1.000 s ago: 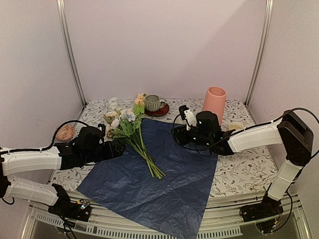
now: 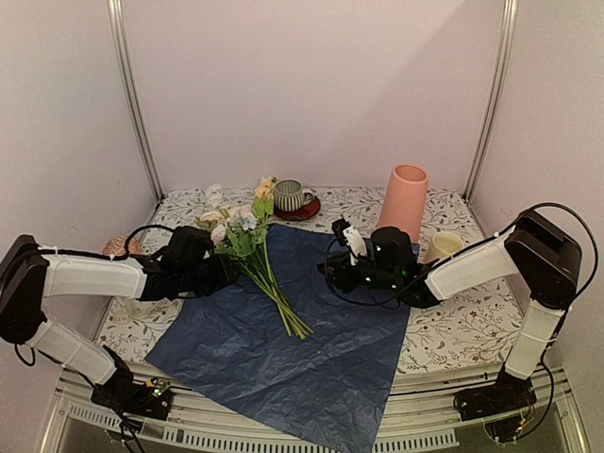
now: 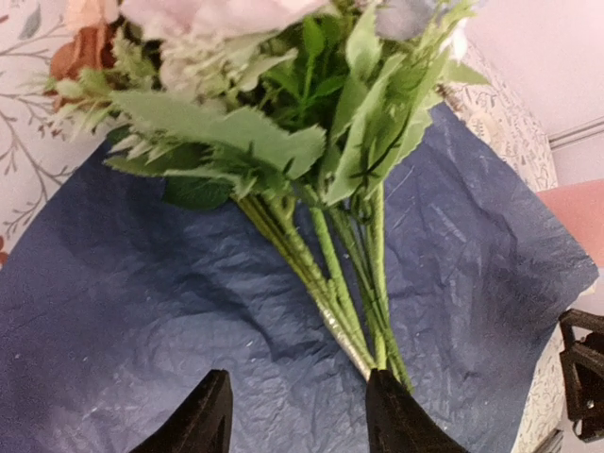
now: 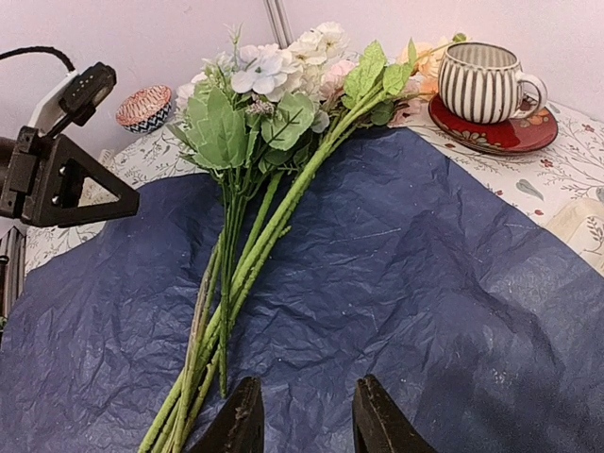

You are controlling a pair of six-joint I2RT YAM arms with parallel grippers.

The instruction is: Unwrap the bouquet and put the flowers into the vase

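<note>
A bunch of pale flowers (image 2: pixel 241 217) with long green stems (image 2: pixel 278 293) lies on a crumpled blue sheet (image 2: pixel 274 377), blooms toward the back left. My left gripper is open above the sheet, its fingers apart below the leaves and the right one at the lower stems in its wrist view. My right gripper stands open at the right of the stems, nothing between its fingers. A tall pink vase (image 2: pixel 404 203) stands upright at the back right.
A striped cup (image 4: pixel 477 80) sits on a red saucer (image 2: pixel 302 213) at the back. A cream cup (image 2: pixel 444 243) stands right of the vase; a patterned bowl (image 4: pixel 143 108) is at the left. The front of the sheet is clear.
My left gripper has moved toward the back, closer to the flower heads. My right gripper has shifted slightly toward the front. The flowers lie unchanged.
</note>
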